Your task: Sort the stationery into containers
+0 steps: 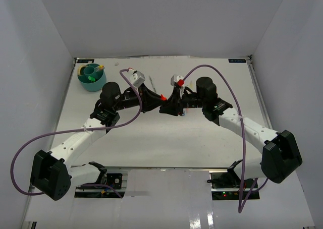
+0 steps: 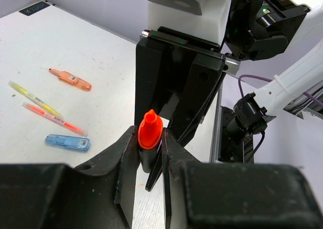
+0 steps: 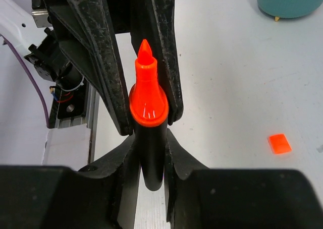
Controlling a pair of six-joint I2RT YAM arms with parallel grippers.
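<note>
Above the middle of the table my two grippers meet on one upright marker [image 2: 150,130] with a red-orange tip and dark barrel. My left gripper [image 1: 159,99] is shut on it, and my right gripper [image 1: 171,104] is shut on it from the other side. In the right wrist view the red tip [image 3: 149,105] points up between the fingers. On the table lie an orange highlighter [image 2: 69,79], a yellow pen [image 2: 35,99], a pink-orange pen [image 2: 54,118] and a blue highlighter [image 2: 67,141].
A teal container group [image 1: 92,85] with stationery inside stands at the back left. An orange square [image 3: 279,143] lies on the table in the right wrist view. The front of the table [image 1: 166,143] is clear.
</note>
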